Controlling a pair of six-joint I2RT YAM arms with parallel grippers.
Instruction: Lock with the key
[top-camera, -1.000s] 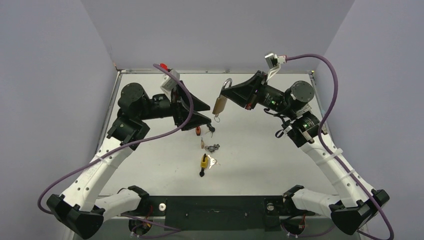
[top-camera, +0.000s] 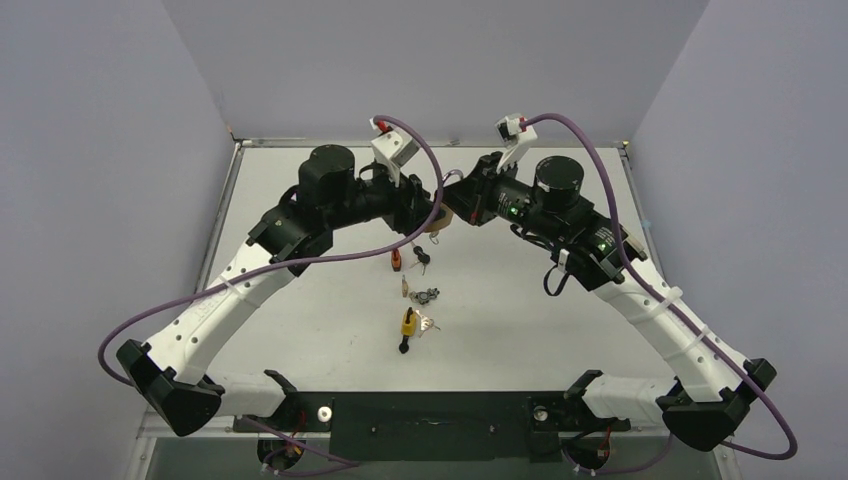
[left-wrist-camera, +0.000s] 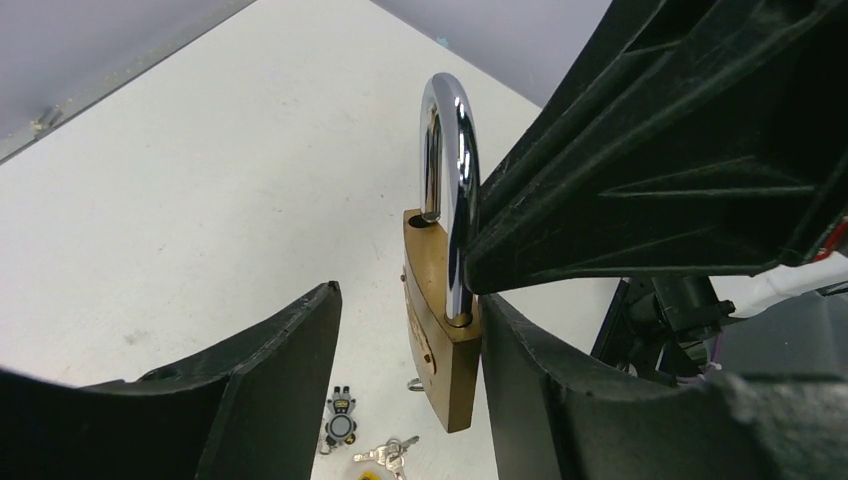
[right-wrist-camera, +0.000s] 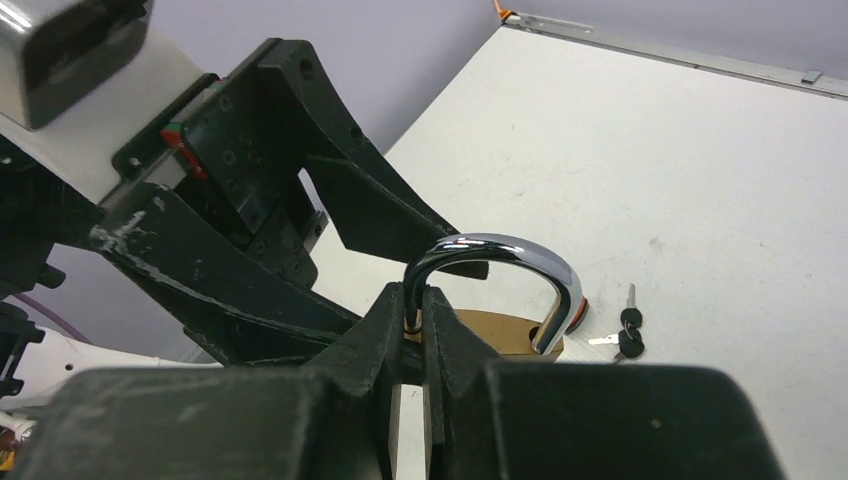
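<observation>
A brass padlock (left-wrist-camera: 442, 345) with a shiny steel shackle (left-wrist-camera: 458, 140) hangs above the table. One shackle leg sits in the body; the other leg's end lies beside its uncovered hole. My right gripper is shut on the shackle near the seated leg. Around the padlock body stands my left gripper, part open: its right finger is close against the body, while a gap shows on the left side. A small key ring (top-camera: 434, 238) dangles under the lock; in the left wrist view, the key (left-wrist-camera: 417, 385) shows only as a metal bit behind the body.
On the table below lie black-headed keys (top-camera: 422, 255), a red-and-black item (top-camera: 396, 260), a grey figure-like piece (top-camera: 425, 297), silver keys (top-camera: 427, 323) and a yellow-and-black item (top-camera: 408, 325). Both table sides are clear. The two grippers nearly touch.
My left gripper has moved right, its fingers narrowing from wide apart to around the padlock. My right arm has shifted left, and the lock has swung a little to the right.
</observation>
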